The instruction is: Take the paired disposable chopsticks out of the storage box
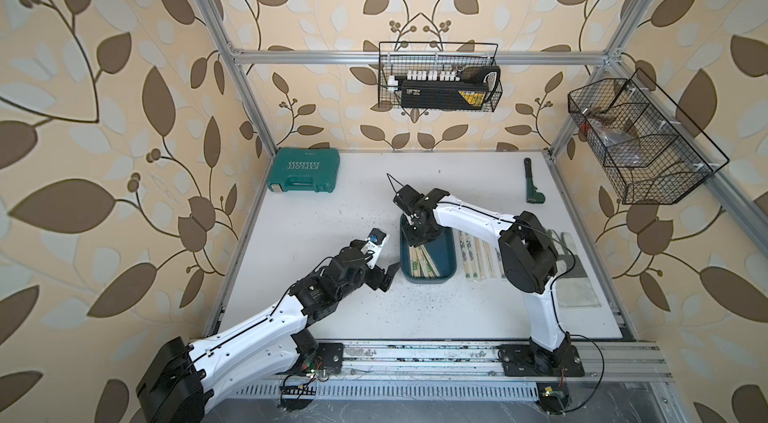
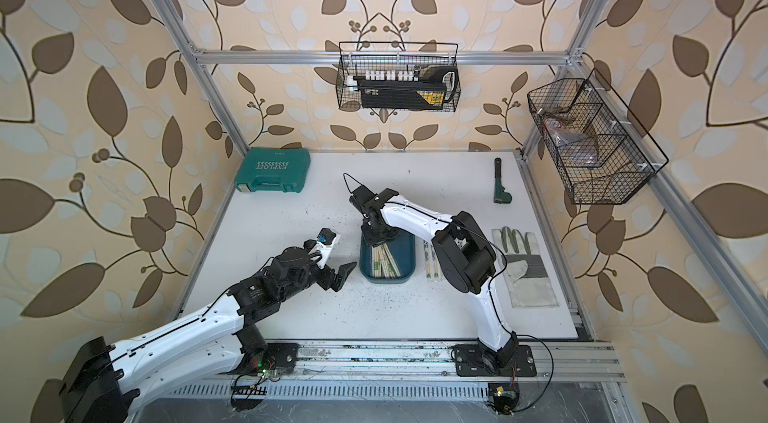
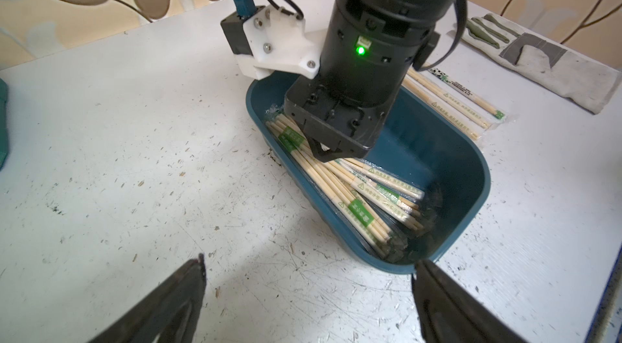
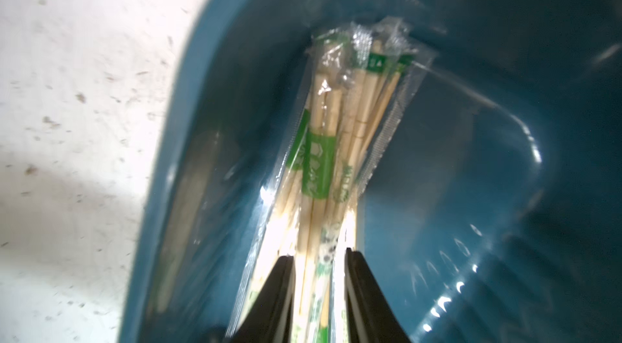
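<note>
A blue storage box [image 3: 460, 174] holds several plastic-wrapped chopstick pairs [image 4: 317, 168] along its left side. My right gripper is over them inside the box, its fingertips part open above the wrappers; whether anything is between them is unclear. The wrist body hides part of the box in the left wrist view. My left gripper stands open at the box's left, nothing between its fingers. More wrapped chopsticks [image 1: 472, 259] lie on the table right of the box.
A green case [image 1: 304, 171] sits at the back left, a dark green tool [image 1: 530, 183] at the back right, gloves [image 2: 524, 279] at the right edge. The table's left part is otherwise clear. Wire baskets [image 1: 440, 79] hang on the walls.
</note>
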